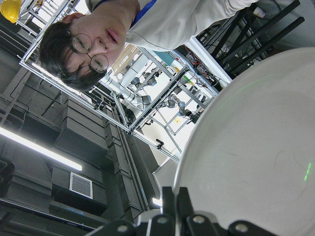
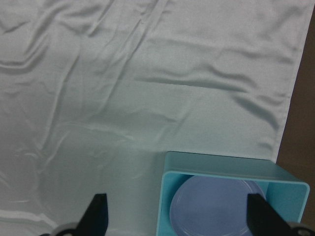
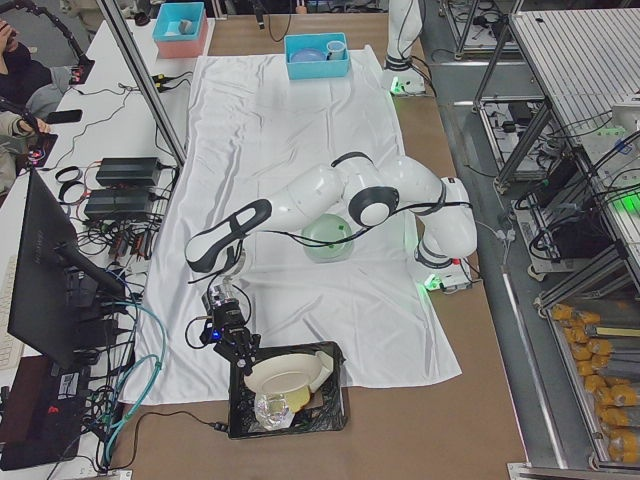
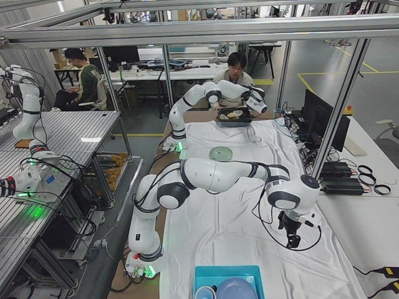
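A white plate (image 3: 282,368) is gripped at its rim by my left gripper (image 3: 240,355) over a black lined bin (image 3: 330,420) holding crumpled foil and yellowish items. In the left wrist view the plate (image 1: 251,137) fills the right side, its rim between the shut fingers. A green plate (image 4: 220,154) lies on the white cloth. My right gripper (image 4: 288,230) is over the cloth near a blue bin (image 2: 283,169) with a lilac plate (image 2: 209,206); its fingers stand wide apart with nothing visible between them.
The white cloth (image 2: 123,88) is mostly clear between the bins. A monitor (image 3: 45,300) and cables line the side beside my left gripper. A person faces the left wrist camera closely.
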